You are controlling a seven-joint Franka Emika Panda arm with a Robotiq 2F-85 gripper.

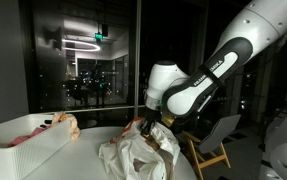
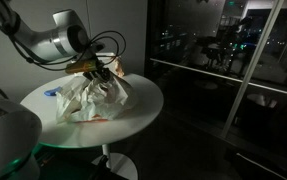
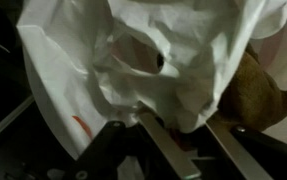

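Note:
A crumpled white plastic bag [image 1: 141, 160] stands on the round white table, pulled up toward my gripper [image 1: 149, 127]. In the wrist view, my gripper is shut on a fold of the bag [image 3: 168, 85], whose thin sheet spreads out beyond the fingers. Beside the fold lies a brown, soft-looking thing [image 3: 253, 95], partly covered by the bag. From the other side, the bag [image 2: 93, 98] hangs in creases below the gripper, its lower part on or close to the tabletop. What it holds is mostly hidden.
A white open box [image 1: 18, 155] with reddish and orange soft things stands on the left. A small blue object [image 2: 52, 91] lies on the table [image 2: 148, 105] near the arm. Free tabletop shows right of the bag in the second exterior view. A wooden-framed chair [image 1: 209, 155] stands behind.

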